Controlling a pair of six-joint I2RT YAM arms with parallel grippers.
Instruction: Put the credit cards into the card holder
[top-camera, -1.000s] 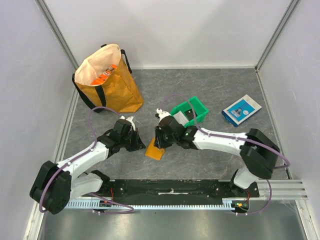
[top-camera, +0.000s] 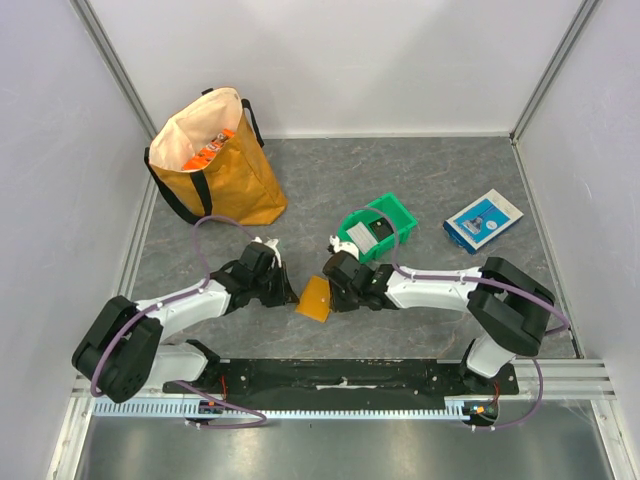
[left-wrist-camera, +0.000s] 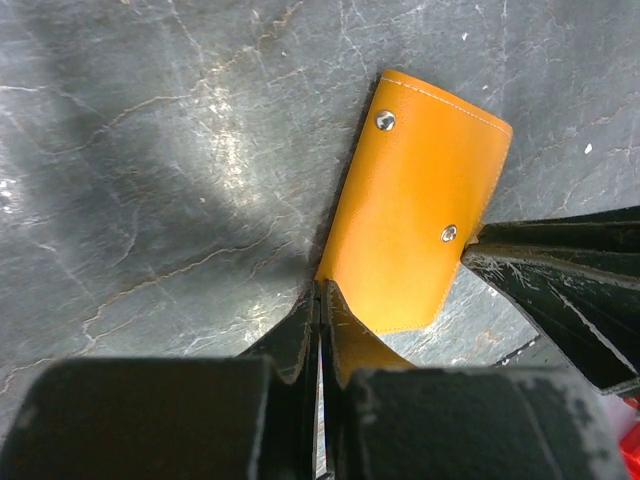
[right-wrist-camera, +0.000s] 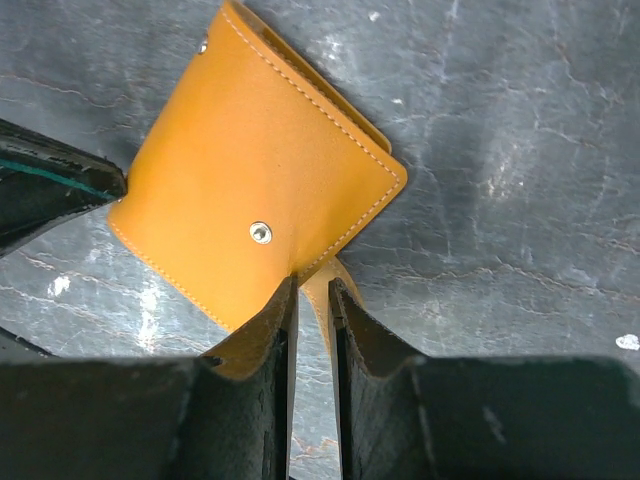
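Observation:
The orange leather card holder (top-camera: 313, 299) lies folded on the grey table between my two grippers, with round metal snaps (left-wrist-camera: 448, 233) on its face. The tip of my left gripper meets one edge of the holder; its fingers are together, and nothing shows between them. On the opposite side, my right gripper is shut with a small gap, and a narrow orange strap (right-wrist-camera: 325, 285) of the holder shows between its fingers. I cannot make out any loose credit cards; the holder's inside is hidden.
A green basket (top-camera: 400, 212) with a white item and a dark one stands just behind my right arm. The blue-and-white box (top-camera: 482, 220) lies at the back right, and the yellow bag (top-camera: 235, 180) stands at the back left. Bare table surrounds the holder.
The holder has shifted slightly to the right. My right gripper has moved rightward to the holder's right edge, and my left gripper has followed a little rightward.

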